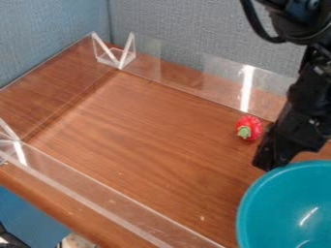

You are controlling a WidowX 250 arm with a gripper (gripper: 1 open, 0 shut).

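Observation:
A small red strawberry-like object with a green top [250, 127] rests on the wooden board at the middle right. Just to its right and a little below hangs my black gripper [269, 155], its tip at the upper rim of a teal bowl [273, 208] in the lower right. Whether the fingers are open or shut is hard to see against the dark arm, and nothing held shows at them.
Clear plastic walls [104, 194] run along the board's front left and back edges, with a white bracket [115, 56] at the back left corner. The middle and left of the board [142, 116] are bare.

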